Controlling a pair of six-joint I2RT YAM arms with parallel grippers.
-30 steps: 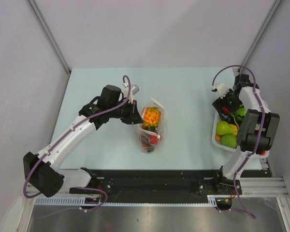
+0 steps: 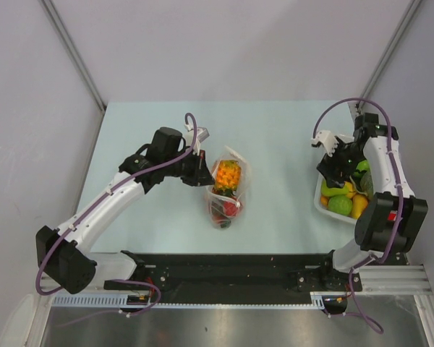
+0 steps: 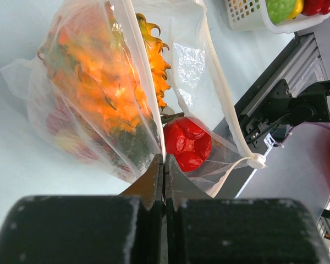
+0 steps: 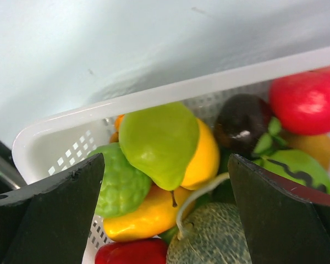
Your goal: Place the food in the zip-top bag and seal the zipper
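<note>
A clear zip bag [image 2: 240,189] holds an orange spiky fruit [image 3: 96,77] and a red pepper [image 3: 188,144], with dark green produce partly hidden. My left gripper is shut on the bag's zipper edge, and the bag's mouth hangs open. My right gripper is open above a white basket [image 4: 176,91] of food. Between and below its fingers are a green pear [image 4: 154,140], a bumpy green fruit [image 4: 115,176], a yellow pepper [image 4: 143,219] and a netted melon.
The basket sits at the table's right end, also holding a red fruit [image 4: 302,102]. The table [image 2: 278,130] is clear between bag and basket and left of the bag. Its front edge has dark rails below.
My right gripper has moved toward the front of the table over the basket, and the basket has shifted slightly. The left arm and the bag are unchanged.
</note>
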